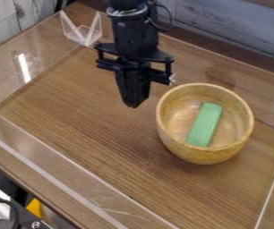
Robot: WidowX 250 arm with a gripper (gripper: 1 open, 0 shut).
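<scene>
My black gripper (133, 97) hangs above the middle of the table, left of a tan wooden bowl (175, 148). Its fingertips are close together, shut, with nothing visible between them. A green block (203, 124) lies inside the bowl.
The wooden table (73, 134) is clear to the left of and in front of the bowl. Clear walls or panels stand along the left and back edges. A small yellow item (34, 207) and black cables show at the lower left, off the tabletop.
</scene>
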